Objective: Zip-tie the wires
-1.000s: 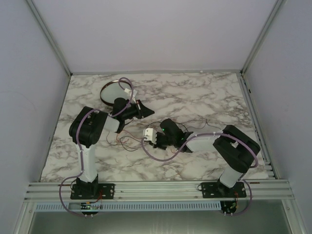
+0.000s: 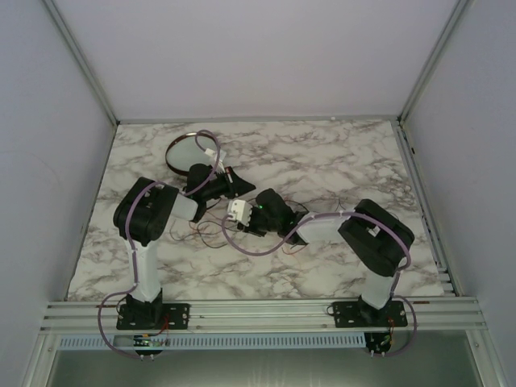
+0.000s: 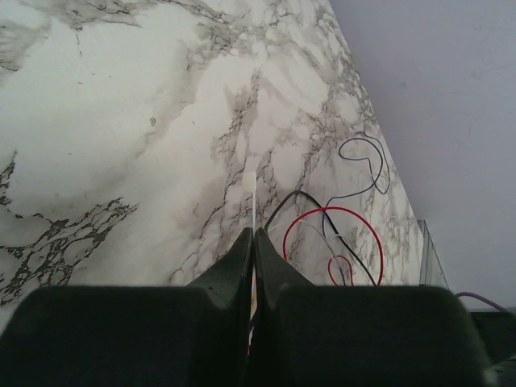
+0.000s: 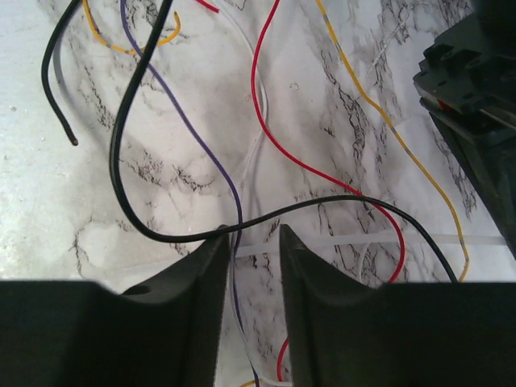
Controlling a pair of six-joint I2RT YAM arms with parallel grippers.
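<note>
Loose wires cross the marble table: black (image 4: 121, 185), purple (image 4: 193, 129), red (image 4: 306, 161), yellow (image 4: 403, 153) and white. A translucent zip tie (image 4: 322, 242) lies across under them in the right wrist view. My right gripper is low over the wires, its fingertips apart along that tie's length, blurred, with the purple and white wires by the left finger. My left gripper is shut, higher up at centre-left, a thin pale strip showing at its fingertips; whether it is held is unclear.
A round dark-rimmed plate (image 2: 181, 151) is at the back left. The table's back and right stretches (image 2: 314, 149) are mostly clear; walls bound it at the back, left and right, and a metal rail at the front.
Compared with one second ago, my right arm has shifted left and slightly back over the wires. The left arm is nearly unchanged.
</note>
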